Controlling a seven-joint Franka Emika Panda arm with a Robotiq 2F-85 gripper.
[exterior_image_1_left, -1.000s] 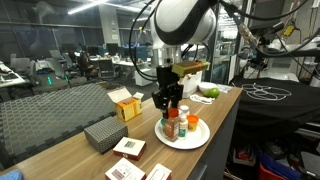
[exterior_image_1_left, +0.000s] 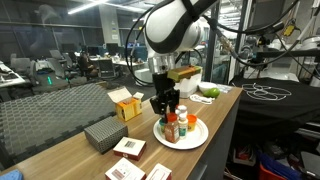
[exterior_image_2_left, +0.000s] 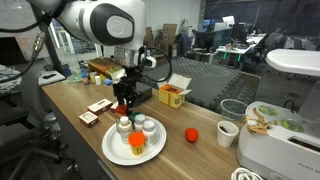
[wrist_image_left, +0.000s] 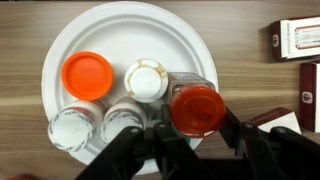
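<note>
A bottle with a red-orange cap (wrist_image_left: 198, 110) stands between the fingers of my gripper, which is shut on it near the plate's edge. Its clear body shows beside a white-capped bottle (wrist_image_left: 146, 80). On the round white plate (wrist_image_left: 90, 35) are also an orange-capped container (wrist_image_left: 88, 75) and two more white-topped bottles, one at the left (wrist_image_left: 72, 128) and one near the fingers (wrist_image_left: 124, 118). In exterior view 1 the gripper (exterior_image_1_left: 168, 108) reaches down over the held bottle (exterior_image_1_left: 172, 130). Whether its base touches the plate cannot be told.
Small white-and-dark-red boxes (exterior_image_1_left: 129, 147) lie near the plate, with a grey box (exterior_image_1_left: 105, 133) and a yellow carton (exterior_image_1_left: 126, 104) behind. A red tomato-like item (exterior_image_2_left: 191, 135) and a white cup (exterior_image_2_left: 228, 133) stand apart. The wooden tabletop (exterior_image_2_left: 180, 162) is partly covered beside the plate.
My arm and the red-capped bottle have shifted slightly, a little lower and toward the near side of the plate in exterior view 1. The other objects look unmoved.
</note>
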